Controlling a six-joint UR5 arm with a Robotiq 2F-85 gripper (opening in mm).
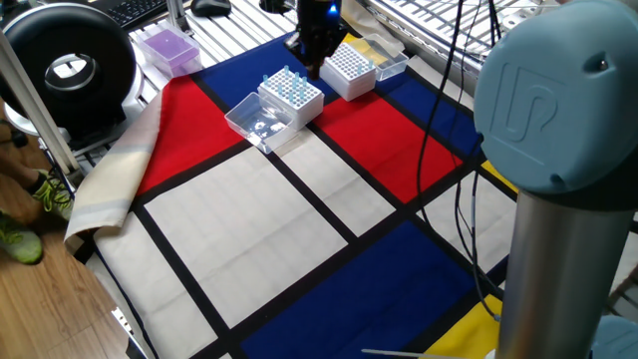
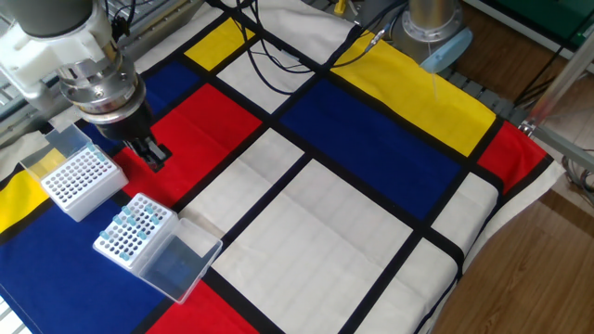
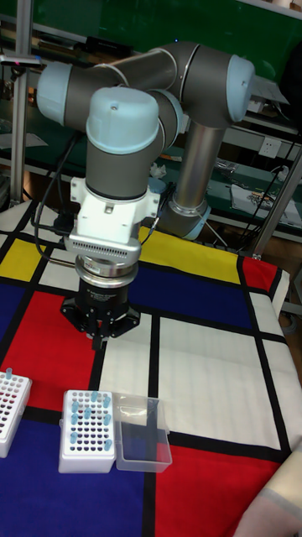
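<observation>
My gripper [image 3: 98, 341] is black and points down above the cloth; its fingers look drawn together, and nothing shows between them. In exterior view 2 the gripper [image 2: 159, 160] hangs over the red patch, to the right of one rack and behind the other. One white rack [image 2: 135, 228] holds several pale blue tips standing in its holes, with its clear lid [image 2: 182, 260] folded open. The other white rack [image 2: 83, 186] looks almost empty, with a single blue tip [image 3: 9, 371] at its edge in exterior view 3. Its clear lid [image 1: 387, 58] also lies open.
A purple-topped box [image 1: 169, 52] stands at the table's far left in exterior view 1, near a black round device [image 1: 72, 75]. Dark cables [image 2: 269, 70] hang by the arm. The white and blue middle of the cloth [image 1: 249, 234] is clear.
</observation>
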